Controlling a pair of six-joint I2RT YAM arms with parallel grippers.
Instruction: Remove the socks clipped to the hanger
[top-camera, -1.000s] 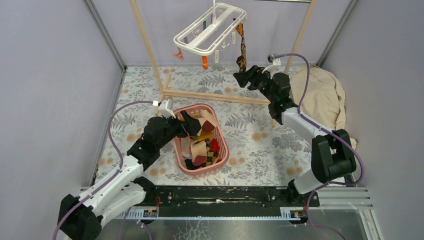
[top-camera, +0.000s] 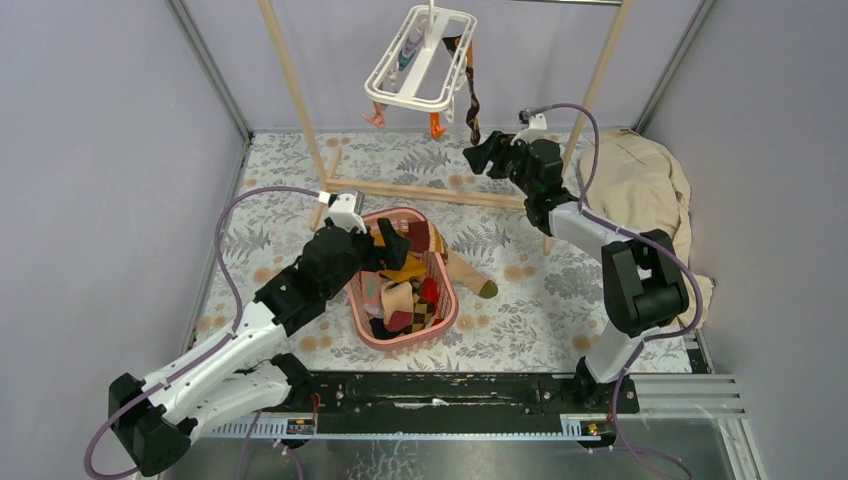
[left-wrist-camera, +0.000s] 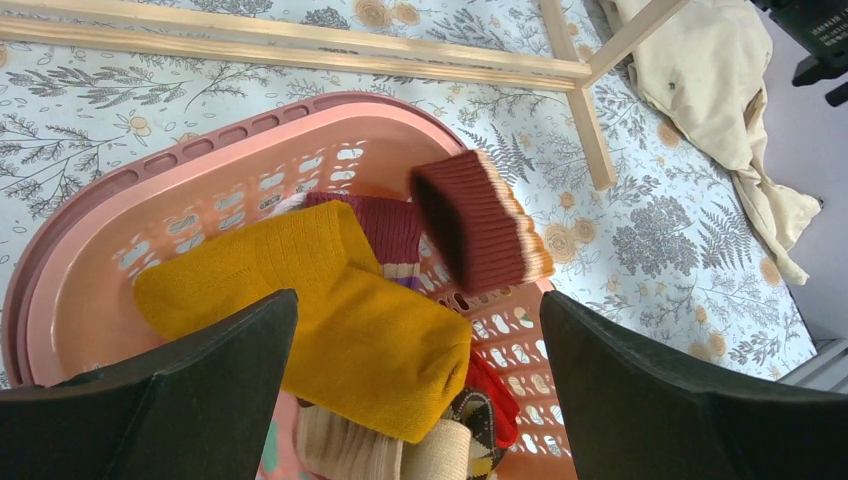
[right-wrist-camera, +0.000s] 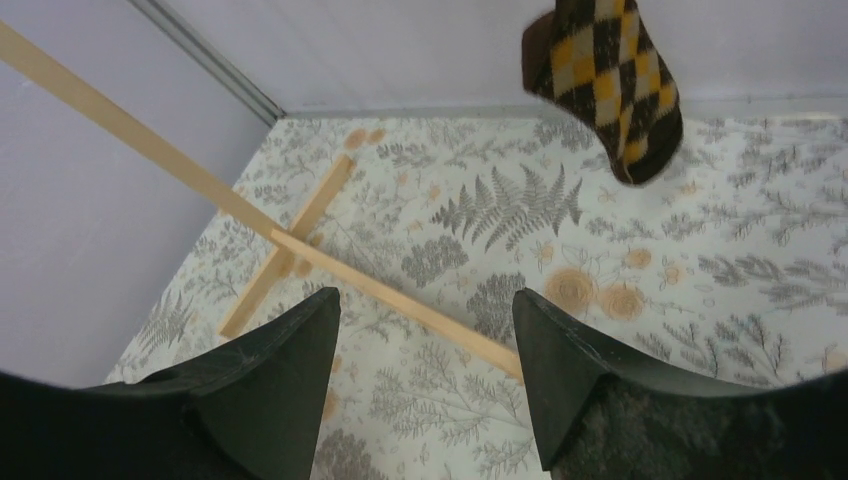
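Note:
The white hanger (top-camera: 422, 60) hangs at the top of the top view. One patterned sock (top-camera: 472, 105) dangles from its right side; the right wrist view shows its yellow-and-brown checks (right-wrist-camera: 615, 85) above and beyond the fingertips. My right gripper (top-camera: 474, 160) is open just below and right of that sock, empty. Over the pink basket (top-camera: 449, 305), my left gripper (top-camera: 396, 246) stands open. A blurred maroon-cuffed sock (left-wrist-camera: 485, 222) appears loose beyond its fingers; from above, a beige, olive-toed sock (top-camera: 468, 275) sticks out past the basket's right rim. Other socks, including a mustard one (left-wrist-camera: 340, 310), lie inside.
A wooden bar (top-camera: 430, 192) of the stand crosses behind the basket. Beige cloth (top-camera: 640, 185) is heaped at the right. Floral floor (top-camera: 540, 310) right of the basket is partly hidden by the beige sock.
A beige sock at my left gripper has swung out past the basket's right side and come free of the fingers. The hanger has turned and swayed; my right arm has shifted slightly left.

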